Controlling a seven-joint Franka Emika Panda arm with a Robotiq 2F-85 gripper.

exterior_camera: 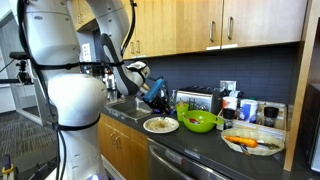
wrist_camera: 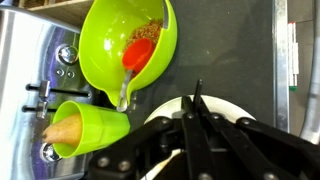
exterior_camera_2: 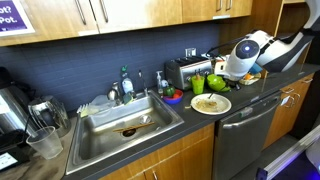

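Observation:
My gripper is shut on a narrow dark object (wrist_camera: 198,88) that juts out past its fingers; what it is cannot be made out. Below the gripper in the wrist view lies a white plate (wrist_camera: 238,108), largely hidden by the fingers. In exterior view 1 the plate (exterior_camera: 161,125) rests on the dark counter with some food on it, and the gripper hangs above its far side. A green bowl (wrist_camera: 95,42) with brown grainy food and a red spoon (wrist_camera: 138,53) stands beside the plate. Near it is a green cup (wrist_camera: 100,128) holding something tan.
A basket (exterior_camera: 270,148) with a carrot and other food lies at the right of the counter. Behind the bowl stands a metal toaster (exterior_camera_2: 185,72). The sink (exterior_camera_2: 122,128) is on the left. Bare counter (wrist_camera: 225,45) shows beside the bowl.

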